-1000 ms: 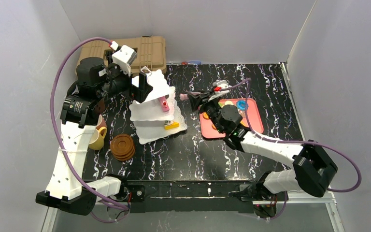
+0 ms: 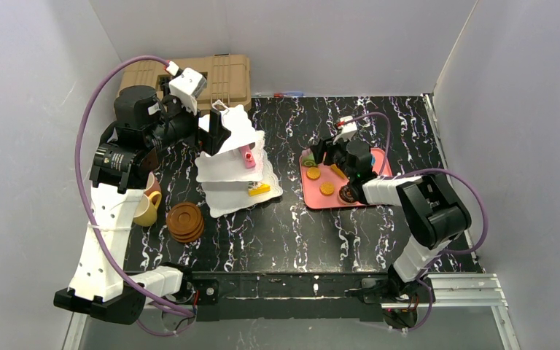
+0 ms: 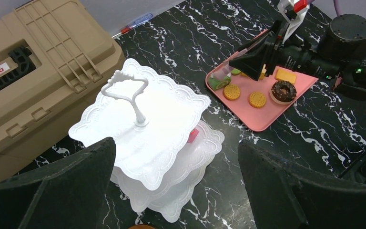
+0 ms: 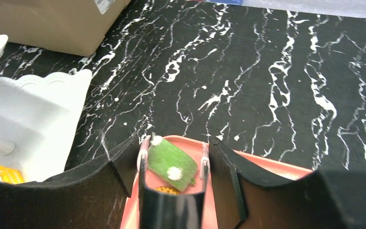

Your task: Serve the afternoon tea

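The pink tray (image 2: 316, 193) holds yellow biscuits (image 3: 257, 99), a chocolate donut (image 3: 283, 90) and a green cake roll (image 4: 171, 162) at its far-left corner. My right gripper is over that green roll, its black fingers holding tongs with their pink tips either side of it. A white three-tier stand (image 3: 133, 133) left of the tray holds a pink piece (image 2: 248, 157) and a yellow piece (image 2: 259, 188). My open left gripper hangs over the stand's left side, nothing between its fingers.
Brown coasters (image 2: 186, 219) and mugs (image 2: 146, 209) stand at the left. A tan case (image 3: 28, 71) is at the back left. The counter beyond the tray is clear.
My right gripper has moved right and toward the back, from beside the stand to above the tray's far-left corner. The left arm is unchanged.
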